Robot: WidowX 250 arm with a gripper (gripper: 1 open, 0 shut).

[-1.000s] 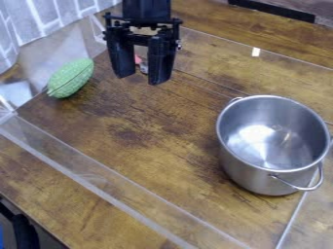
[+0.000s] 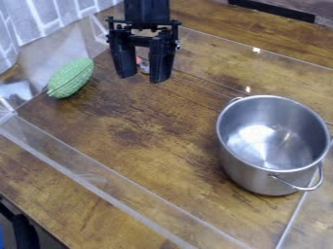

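A black gripper hangs over the back middle of the wooden table, its two dark fingers apart. A small pale reddish object shows partly behind and between the fingers; I cannot tell whether it touches them. To the left lies a green oval object, like a ridged vegetable. A large steel pot with side handles stands at the right.
Clear plastic side panels run along the left and front of the work area. The middle and back right of the table are bare.
The gripper has shifted very slightly over the last second. The green object and the pot have not moved.
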